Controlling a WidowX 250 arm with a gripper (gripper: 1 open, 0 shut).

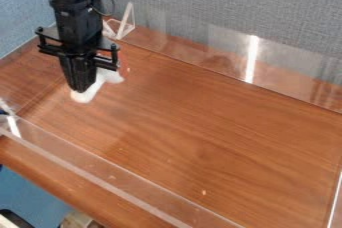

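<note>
My black gripper (80,76) hangs over the left part of the wooden surface, pointing down. Just below and behind its fingertips is a white object (91,89), partly hidden by the gripper; I cannot tell whether it is held or only lying there. The gripper looks narrow, shut as far as it shows.
Clear plastic walls (247,60) edge the wooden board (214,142). A white wire-like item (126,20) stands at the back left. Small objects lie at the lower-left edge. The middle and right of the board are clear.
</note>
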